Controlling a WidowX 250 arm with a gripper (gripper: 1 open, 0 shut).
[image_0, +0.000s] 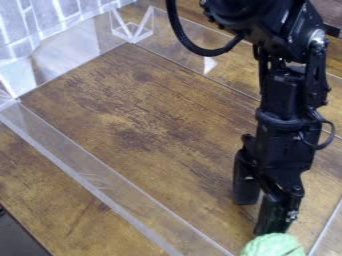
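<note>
My black gripper (265, 205) points down low over the wooden floor of a clear-walled tray (147, 120) at the right of the camera view. A pale green, ridged object (273, 246) sits at the bottom edge, just below the fingertips and partly out of frame. Whether the fingers touch it or hold anything is unclear, as is how far apart they stand.
Clear plastic strips (80, 165) border the wooden area on the left and back. A white curtain-like cloth (40, 30) is at the top left. The middle and left of the wooden surface are bare.
</note>
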